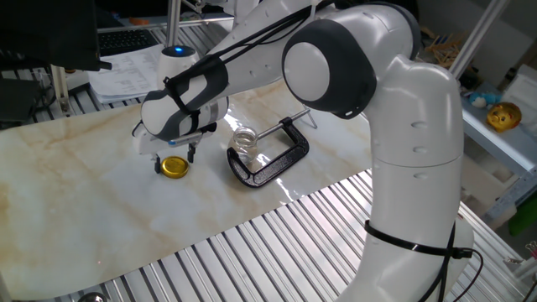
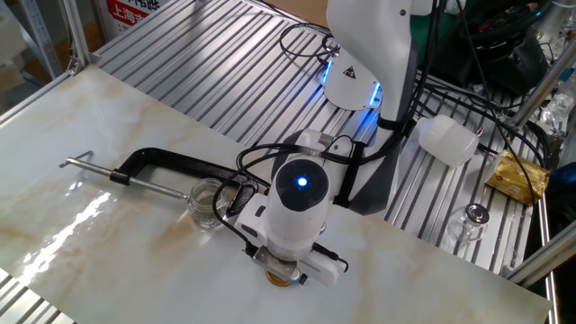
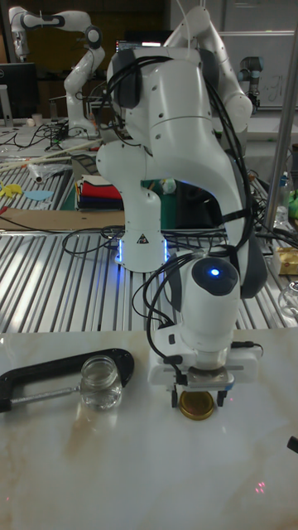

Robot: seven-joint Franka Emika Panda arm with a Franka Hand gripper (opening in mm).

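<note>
A round gold lid [image 1: 174,167] lies on the marble-patterned tabletop. My gripper [image 1: 175,163] is low over it with its fingers wide open, one dark finger [image 1: 157,166] on either side of the lid. In the third exterior view the lid [image 3: 198,405] shows between the two fingers, with slim gaps at its sides. Most of the lid [image 2: 278,280] is hidden under the hand in the second exterior view. An open glass jar [image 3: 100,383] stands beside the gripper, against a black C-clamp [image 1: 270,169] lying on the table.
The clamp's screw [image 2: 139,183] reaches to the jar [image 2: 208,203]. Beyond the tabletop's edge, the slatted metal bench [image 2: 207,67] carries a clear jar [image 2: 468,221], a white container [image 2: 447,140] and a gold packet [image 2: 517,175]. Bare tabletop [image 1: 75,201] spreads out on the side away from the clamp.
</note>
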